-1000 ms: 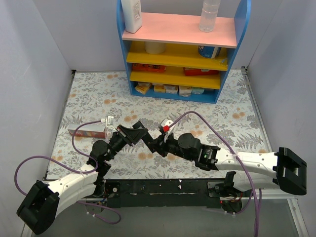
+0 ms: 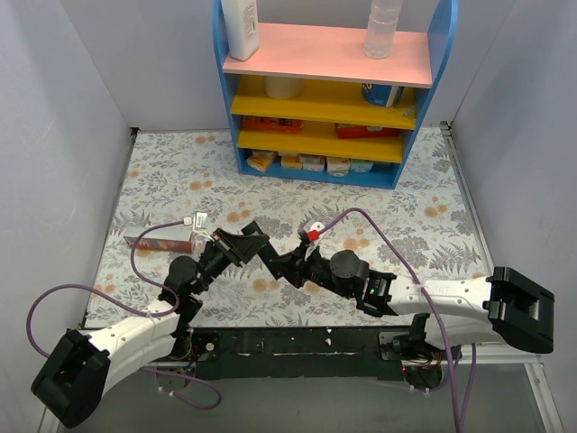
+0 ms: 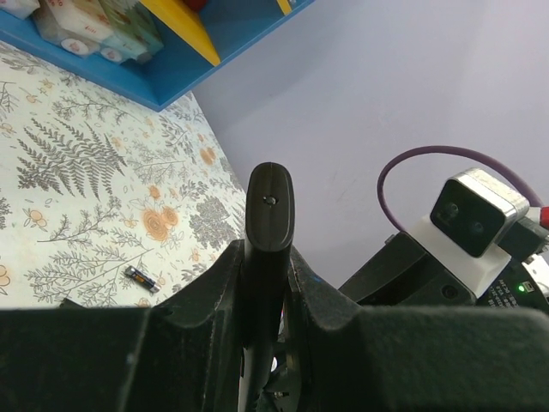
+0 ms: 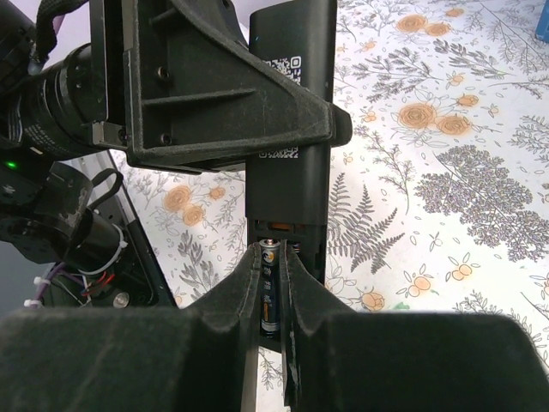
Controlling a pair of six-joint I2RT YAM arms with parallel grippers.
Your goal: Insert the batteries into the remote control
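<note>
The black remote control (image 4: 287, 193) is held off the table with my left gripper (image 2: 261, 240) shut across its body. Its battery bay faces the right wrist view, uncovered at the lower end. A black battery (image 4: 270, 296) stands lengthwise at the bay, and my right gripper is shut on it, a fingertip on either side. Whether the battery is fully seated is hard to tell. In the left wrist view the remote's rounded end (image 3: 269, 210) points at the camera. Another small battery (image 3: 140, 279) lies on the table beyond it.
A long box (image 2: 162, 239) lies on the table at the left. The blue shelf (image 2: 315, 176) stands at the back with bottles and packets. Patterned tabletop (image 2: 397, 225) between shelf and arms is mostly clear. A purple cable (image 2: 397, 253) arches over the right arm.
My right wrist has turned slightly, its red-tipped part shifting to the right, and its forearm has moved a little left. The left arm and the remote have stayed in place.
</note>
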